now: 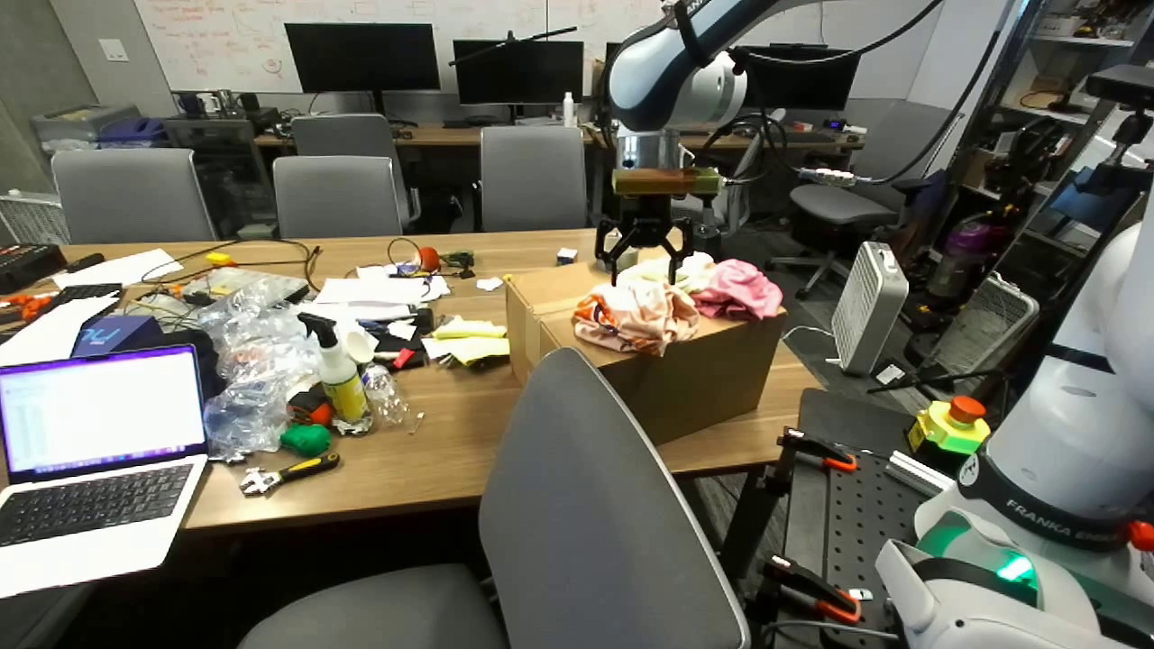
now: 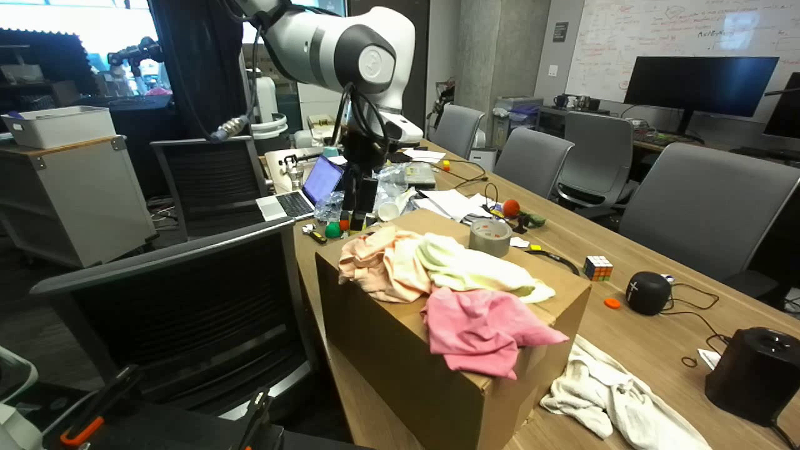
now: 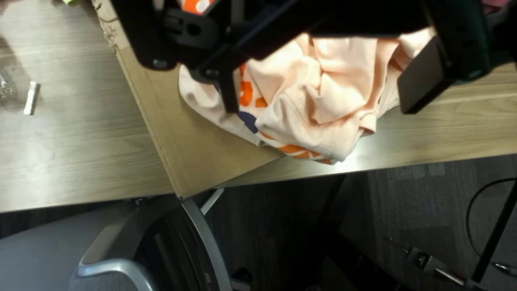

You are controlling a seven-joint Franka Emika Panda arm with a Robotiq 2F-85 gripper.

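Note:
A peach cloth with orange print [image 1: 636, 317] lies bunched on the cardboard box [image 1: 692, 384], spilling over its near edge. My gripper [image 1: 644, 272] points down with its fingers spread, close above the peach cloth. In the wrist view, the peach cloth [image 3: 324, 97] shows between the open fingers, one of which [image 3: 424, 80] stands to its right. Nothing is held. Also on the box are a pale yellow cloth [image 2: 480, 266] and a pink cloth [image 2: 487, 330]. A roll of grey tape [image 2: 489, 237] stands behind them.
A white cloth [image 2: 619, 401] lies on the table beside the box. A grey chair [image 1: 595, 487] stands close in front of the box. Clutter, including a spray bottle [image 1: 343, 384] and a laptop [image 1: 97, 433], covers the table's left side.

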